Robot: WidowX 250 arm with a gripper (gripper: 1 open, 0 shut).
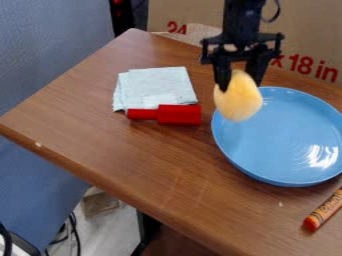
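The black gripper (239,72) hangs from the top of the view, shut on a pale yellow oval object (238,100), held over the left rim of a blue plate (287,145). To the left of the plate lie a red object (178,114) and a folded light cloth (152,83). An orange-brown tube (325,209) lies at the lower right, below the plate.
The wooden table (94,130) is mostly clear on the left and front, with its edge running diagonally at lower left. A cardboard box (311,45) stands behind. Cables hang at the floor, lower left.
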